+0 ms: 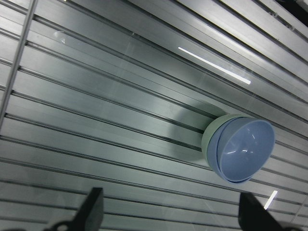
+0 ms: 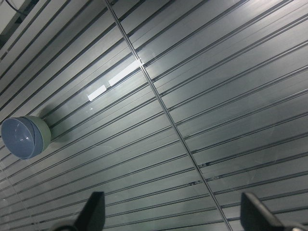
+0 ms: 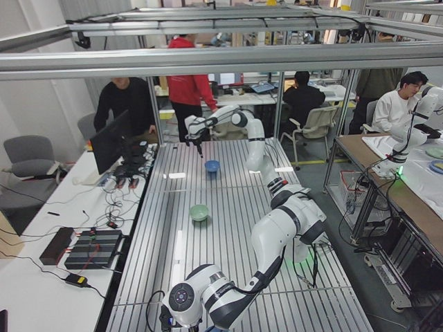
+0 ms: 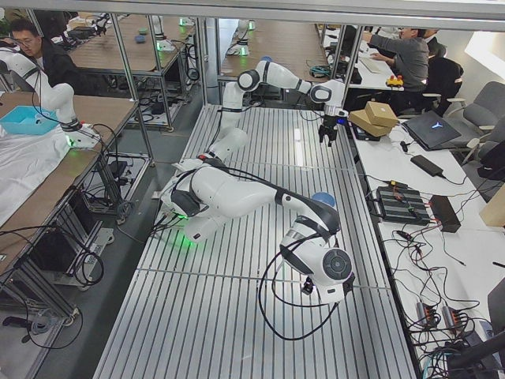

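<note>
In the camera left view a blue bowl stands at the far end of the slatted table and a green bowl mid-table. Both wrist views differ: blue bowls sit nested inside a green one. My left gripper is open, the nested bowls beyond its fingers to the upper right. My right gripper is open over bare slats, the bowls off to the upper left. Another blue bowl is partly hidden behind an arm in the camera right view.
The slatted table has broad bare areas. Side desks carry a monitor, power boxes and cables. A wooden table with another robot arm stands alongside. Frame posts surround the workspace; people are beyond the far end.
</note>
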